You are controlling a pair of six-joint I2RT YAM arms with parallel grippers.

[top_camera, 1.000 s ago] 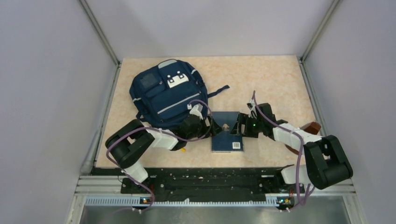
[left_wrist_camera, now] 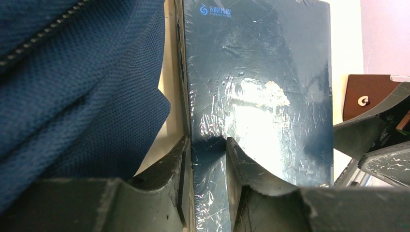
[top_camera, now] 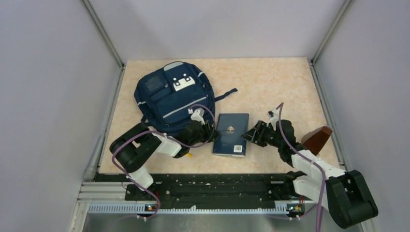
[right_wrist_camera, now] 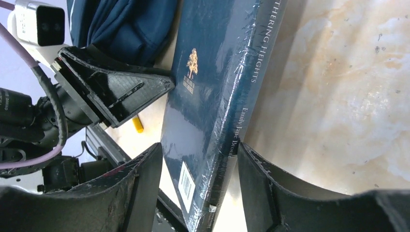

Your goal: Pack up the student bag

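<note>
A dark blue book (top_camera: pixel 232 140) in shiny wrap lies on the table, barcode toward the front. My left gripper is shut on its left edge, one finger outside and the other over the cover. On the opposite side, my right gripper stands part open around the book's spine. Its left finger (right_wrist_camera: pixel 145 179) is over the cover and its right finger (right_wrist_camera: pixel 258 181) is beside the spine. The navy student bag (top_camera: pixel 179 96) rests at the back left, its cloth close beside the left gripper.
A brown leather-like item (top_camera: pixel 316 140) lies at the right edge, partly behind the right arm. Something small and yellow (right_wrist_camera: pixel 138 123) is near the left gripper. A bag strap (top_camera: pixel 226 94) reaches out above the book. The back right of the table is clear.
The book has shifted slightly left and turned a little. My right gripper has moved toward the front, its arm swinging right and forward. The left gripper has drawn slightly left; the bag is still.
</note>
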